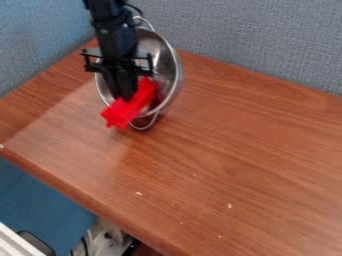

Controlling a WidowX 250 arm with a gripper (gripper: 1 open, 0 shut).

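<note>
My black gripper [123, 88] hangs at the upper left of the table, just inside the left part of a steel pot [166, 62]. A red block [123, 110] is at the gripper's fingertips, lying across the pot's near rim. The pot is tilted and partly hidden behind the arm. I cannot tell whether the fingers are shut on the block or on the pot.
The wooden table [234, 170] is clear in the middle and on the right. Grey padded walls [267, 40] stand at the back and left. The table's front left edge drops to a blue area.
</note>
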